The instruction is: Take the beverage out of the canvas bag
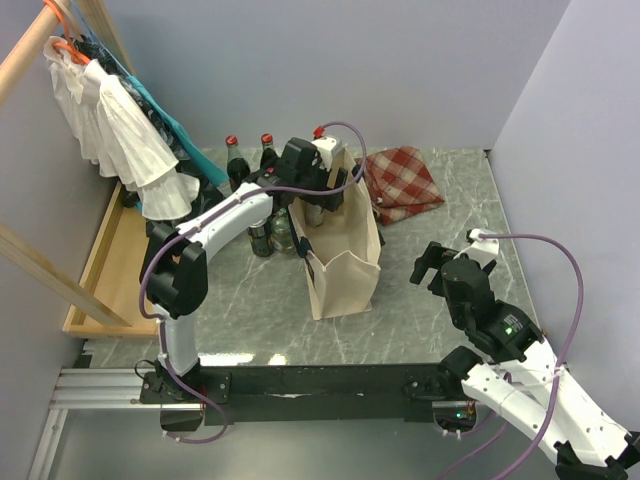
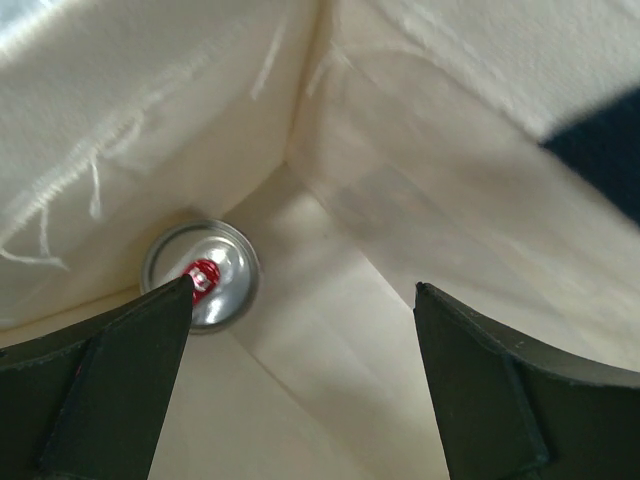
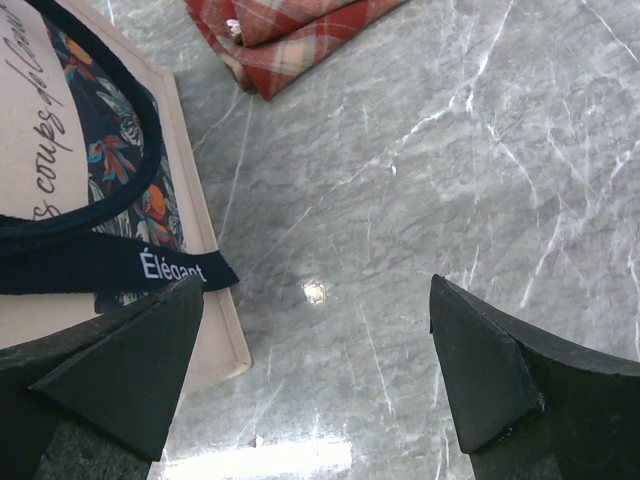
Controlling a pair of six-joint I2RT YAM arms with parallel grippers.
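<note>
The beige canvas bag (image 1: pixel 345 278) stands open on the marble counter, its dark straps hanging over the sides. My left gripper (image 1: pixel 340 187) is at the back part of its mouth, fingers spread with nothing between them. Below, inside the bag, a silver-topped can (image 2: pixel 205 275) with a red mark stands in a corner, nearer the left finger in the left wrist view. From above, only a sliver of that can (image 1: pixel 314 214) shows past the gripper. My right gripper (image 1: pixel 428 268) hangs open over bare counter to the right of the bag.
Left of the bag stand a dark can (image 1: pixel 260 240), a clear green bottle (image 1: pixel 281 232) and dark red-capped bottles (image 1: pixel 237 165). A folded red plaid cloth (image 1: pixel 402 184) lies behind on the right. The counter's front and right are otherwise clear.
</note>
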